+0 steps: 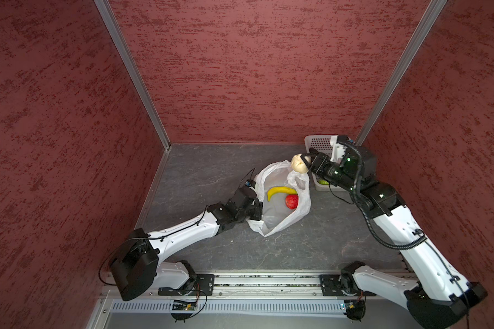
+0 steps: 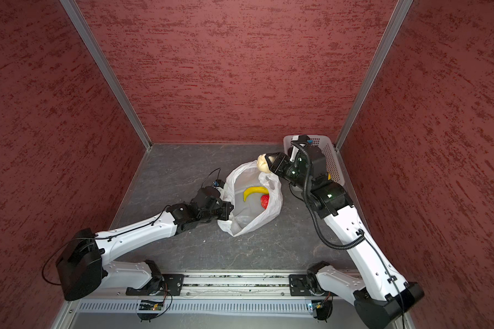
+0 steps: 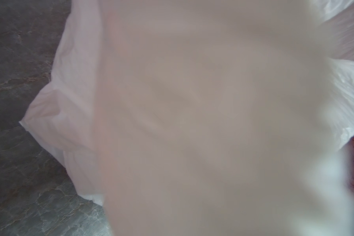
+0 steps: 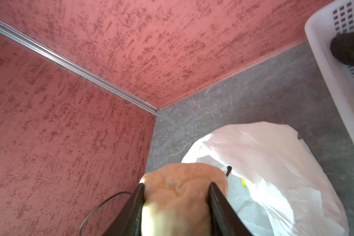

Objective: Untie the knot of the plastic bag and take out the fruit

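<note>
The white plastic bag (image 1: 280, 224) lies open mid-table with a yellow banana (image 1: 281, 190) and a red fruit (image 1: 291, 201) inside. My left gripper (image 1: 256, 209) is at the bag's left rim, shut; the bag fills and blurs the left wrist view, so what its fingers hold there is unclear. My right gripper is shut on a pale, cream round fruit (image 1: 298, 163), held up over the bag's back right rim.
A white perforated basket (image 2: 328, 147) stands at the back right, holding a dark item (image 4: 348, 49) and other fruit, partly hidden by my right arm. The table's left part is clear.
</note>
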